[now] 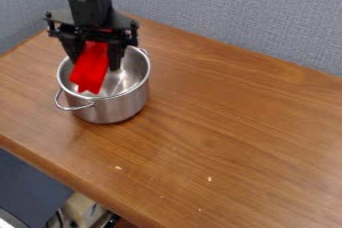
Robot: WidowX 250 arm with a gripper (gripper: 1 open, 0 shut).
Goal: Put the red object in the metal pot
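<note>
The metal pot (127, 104) stands upright at the left of the wooden table, its wire handle hanging on the near left side. Above its mouth is my black gripper (94, 44), pointing down and shut on the red object (90, 68). The red object hangs slightly tilted, its lower end within the outline of the pot's opening. Whether that end touches the pot's inner wall or floor cannot be made out. The upper part of the red object is partly covered by the fingers.
The wooden table (227, 122) is bare to the right of the pot, apart from a few tiny pale specks. A grey textured wall (241, 12) rises behind it. Below the table's left edge, a dark surface and some cables (67, 215) show.
</note>
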